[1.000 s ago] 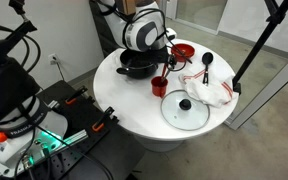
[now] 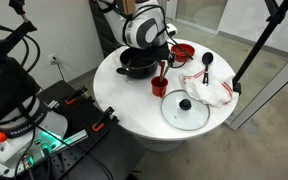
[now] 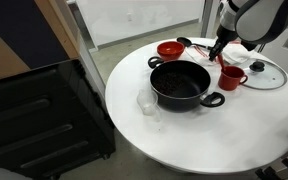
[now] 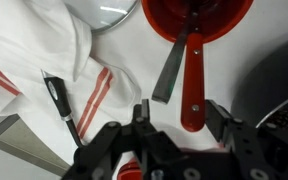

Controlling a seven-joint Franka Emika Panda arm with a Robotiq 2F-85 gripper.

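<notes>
A red mug stands upright on the round white table, with utensils leaning out of it. In the wrist view one has a red handle and another a dark grey handle. Just above the mug my gripper points down over the handle ends. Its fingers are parted: the red handle's end lies between the fingers, nearer the right one, and the grey end is nearer the left. Visible gaps separate the handles from the fingers. The second exterior view also shows the mug below the gripper.
A black two-handled pot sits close beside the mug. Around them are a glass lid, a red bowl, a striped towel with a black ladle, and a clear cup. The table's front is clear.
The arm hovers over the mug with hardly any shift. The mug, pot and lid stay in place.
</notes>
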